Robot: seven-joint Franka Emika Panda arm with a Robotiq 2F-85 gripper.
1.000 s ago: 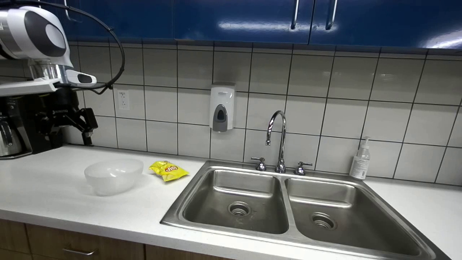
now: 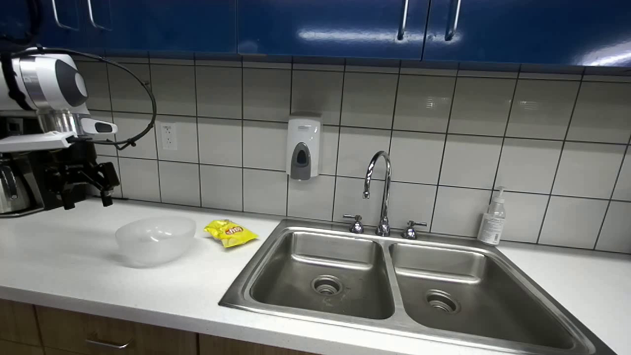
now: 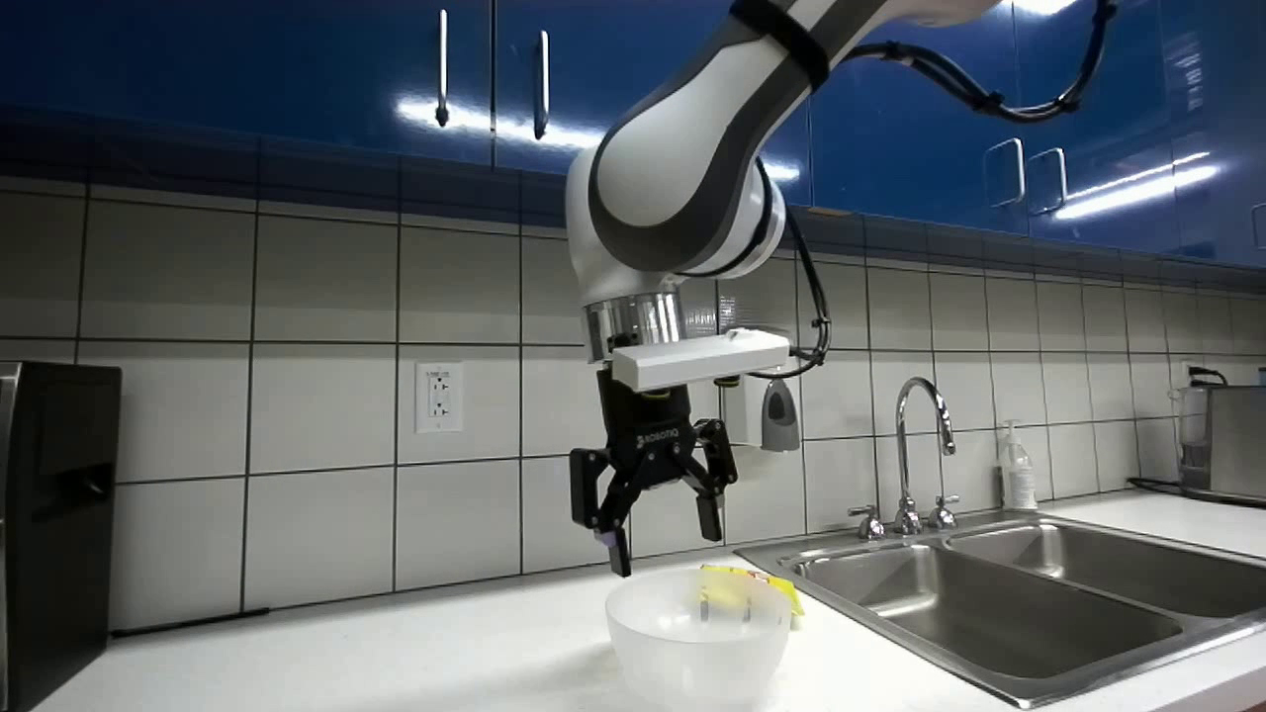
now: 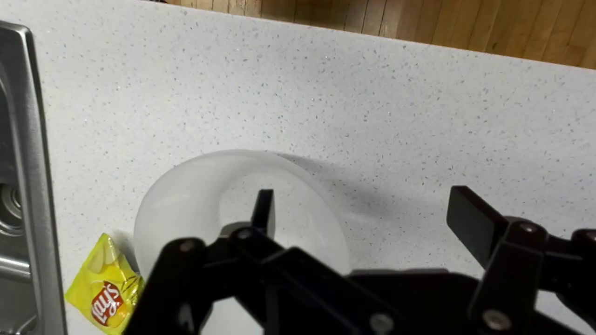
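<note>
A translucent white bowl (image 2: 157, 239) stands upright on the counter, and nothing shows inside it. Right beside it, on the sink side, lies a yellow Lay's chip bag (image 2: 230, 233). In the second exterior view the bag (image 3: 777, 582) is partly hidden behind the bowl (image 3: 694, 659). My gripper (image 3: 666, 548) hangs above the counter, higher than the bowl's rim, with its fingers wide apart and empty. From the wrist, one finger (image 4: 263, 207) overlaps the bowl while the other finger (image 4: 472, 223) is over bare counter; the bag (image 4: 106, 290) shows at lower left.
A double steel sink (image 2: 387, 278) with a tall faucet (image 2: 385, 189) is to the right of the bag. A coffee maker (image 2: 20, 183) stands at the far left. Blue cabinets (image 2: 331, 26) hang overhead. The counter's front strip (image 4: 335, 95) is clear.
The arm and gripper have shifted left in the first exterior view, and the gripper sits slightly lower and looks turned. The bowl and the chip bag have not moved.
</note>
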